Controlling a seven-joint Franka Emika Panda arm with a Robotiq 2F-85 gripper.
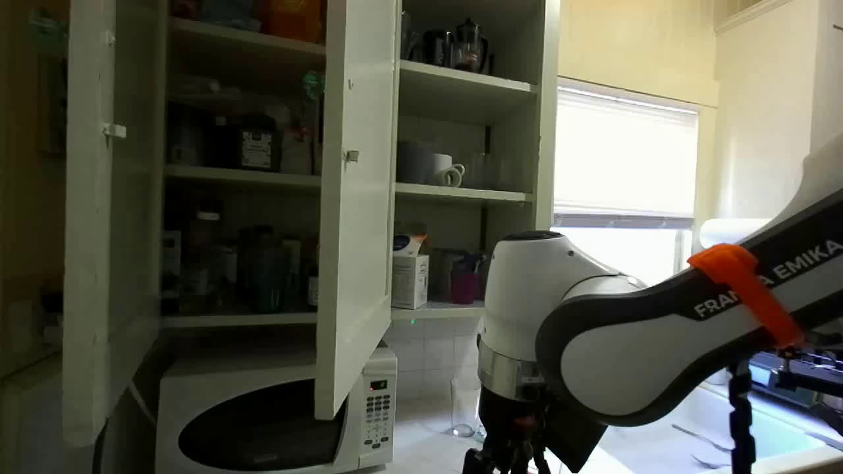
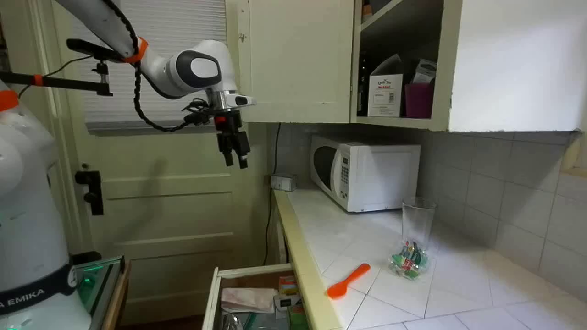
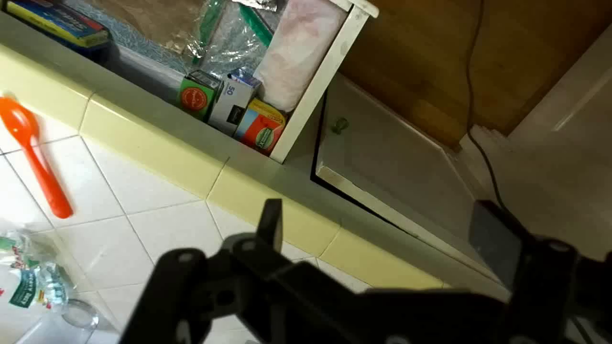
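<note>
My gripper hangs fingers-down above the open drawer, well clear of the counter. In the wrist view the gripper has its fingers wide apart, and nothing shows between them. An orange spoon lies on the white tiles near the counter's yellow edge; the wrist view has this spoon at far left. Beside the clear glass rests a crumpled clear wrapper with green and red print. Inside the drawer are small boxes, a pinkish folded cloth and plastic bags.
A white microwave stands at the back of the counter. Above it, cabinet doors hang open; shelves hold mugs, jars and boxes. Below the counter a cupboard door stands ajar. Front counter tiles are largely bare.
</note>
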